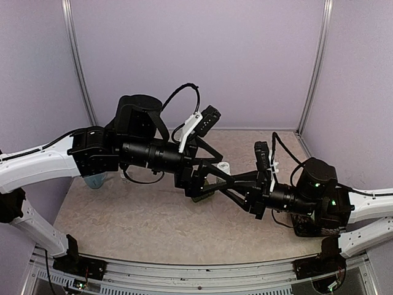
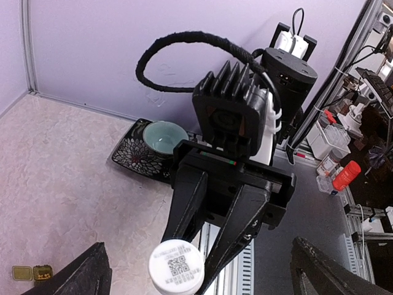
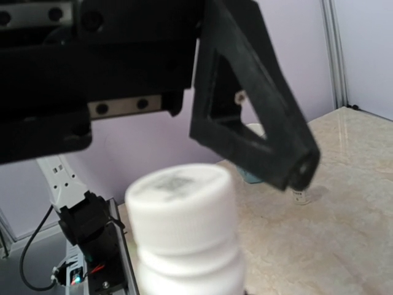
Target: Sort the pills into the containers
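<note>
A white pill bottle [image 2: 177, 268] with a printed code on its cap is held by my right gripper, which is shut on it. In the right wrist view the bottle [image 3: 190, 227] stands close to the camera, cap up. My left gripper [image 1: 215, 169] is open around the bottle's cap [image 1: 223, 166] in the top view. Its fingers [image 2: 77, 273] spread wide at both lower edges of the left wrist view, with the bottle between them but apart from them. One left finger [image 3: 252, 92] looms above the bottle in the right wrist view.
On the table lies a small green and gold box [image 2: 34, 273], mostly hidden from above. A light blue cup [image 1: 95, 180] stands at the left; a pale bowl [image 2: 166, 137] rests in a dark patterned tray [image 2: 132, 157]. The front table is clear.
</note>
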